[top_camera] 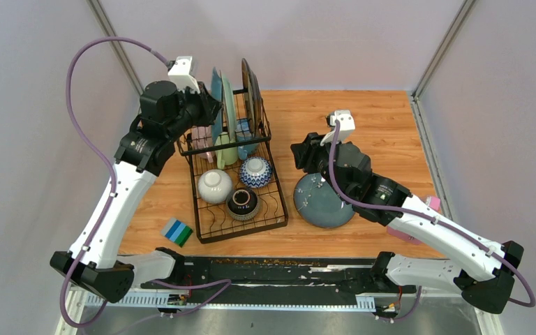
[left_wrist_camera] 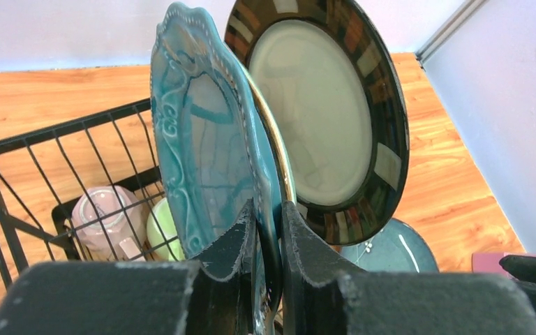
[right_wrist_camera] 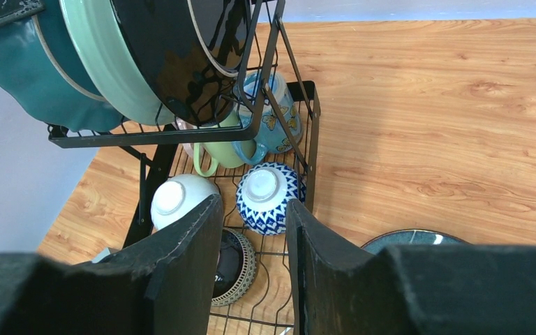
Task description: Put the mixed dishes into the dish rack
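Observation:
My left gripper is shut on a scalloped teal plate (left_wrist_camera: pixel 202 153) standing on edge in the top tier of the black dish rack (top_camera: pixel 278 222), beside a mint plate (right_wrist_camera: pixel 98 56) and dark plates (left_wrist_camera: pixel 342 105). Below are mugs (right_wrist_camera: pixel 279 118), a white bowl (right_wrist_camera: pixel 178 195), a blue patterned bowl (right_wrist_camera: pixel 265 202) and a black bowl (right_wrist_camera: pixel 227 265). My right gripper hangs right of the rack with its fingers apart and empty. A blue-grey plate (top_camera: pixel 321 206) lies on the table under the right arm.
A striped sponge (top_camera: pixel 176 232) lies left of the rack's front. A pink object (top_camera: pixel 433 203) is partly hidden behind the right arm. The wooden table is clear at the back right.

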